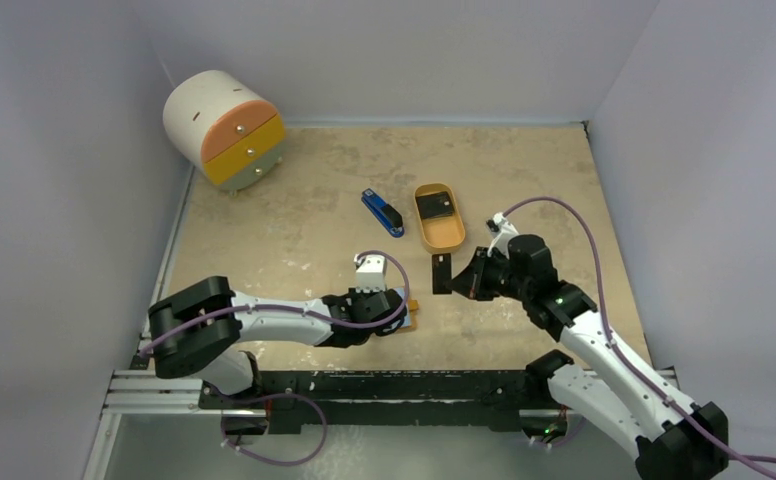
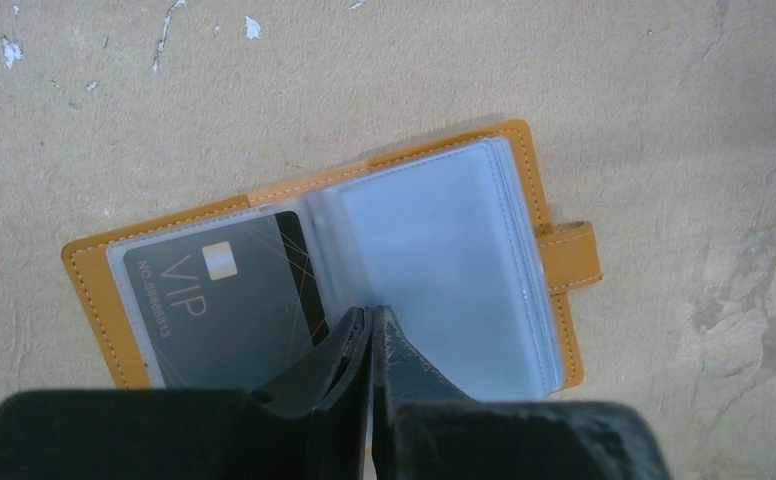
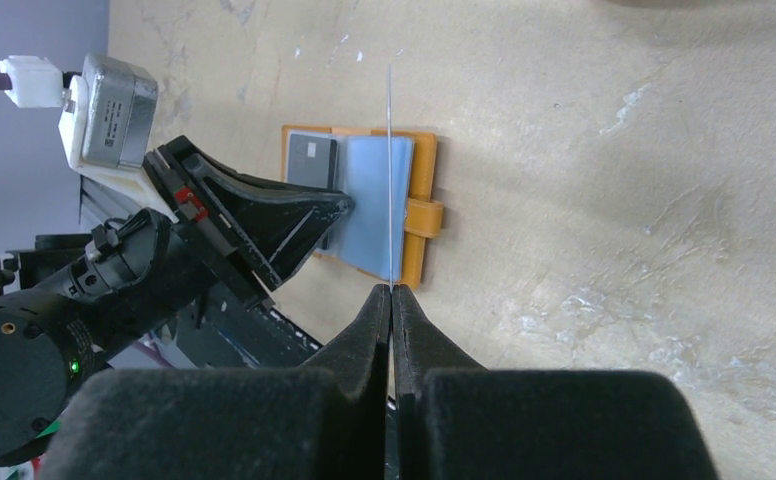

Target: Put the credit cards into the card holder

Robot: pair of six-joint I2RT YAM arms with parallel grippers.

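Observation:
The tan card holder (image 2: 569, 345) lies spread on the table. A grey VIP card (image 2: 214, 310) sits in its left pocket, and clear sleeves (image 2: 444, 260) lie flat on the right half. Over the fold my left gripper is shut, fingertips together and nothing between them; the sleeve lies outside its fingers. In the right wrist view, my right gripper is shut on a card (image 3: 390, 170) seen edge-on as a thin line. From above that card shows as a dark rectangle (image 1: 442, 274). The left arm hides most of the holder in the top view.
An orange tray (image 1: 444, 234) with a black card (image 1: 434, 205) in it stands further back. Left of it lies a blue stapler (image 1: 383, 212). A drawer cabinet (image 1: 226, 130) occupies the back left corner. Table on the right is clear.

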